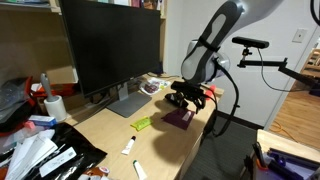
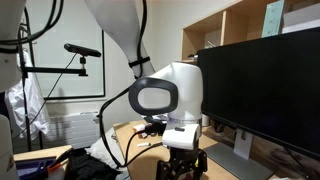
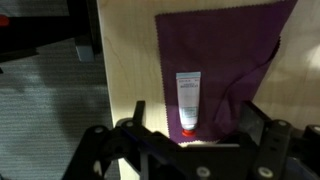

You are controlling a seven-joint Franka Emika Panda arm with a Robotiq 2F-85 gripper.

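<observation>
A dark purple cloth [image 3: 215, 55] lies on the wooden table, with a fold along its right side in the wrist view. On the cloth rests a small white tube [image 3: 188, 90] with a red end facing the gripper. My gripper is open, its two dark fingers well apart and nothing held between them. In exterior view 1 the arm reaches down above the cloth [image 1: 180, 117] near the table's right edge. The gripper hides part of the table beneath it in exterior view 2.
A large black monitor [image 1: 110, 45] stands at the table's back. A green item [image 1: 140, 124] and a white marker-like item [image 1: 128, 145] lie left of the cloth. Clutter fills the left end. Bare wood [image 1: 105, 125] shows in the middle.
</observation>
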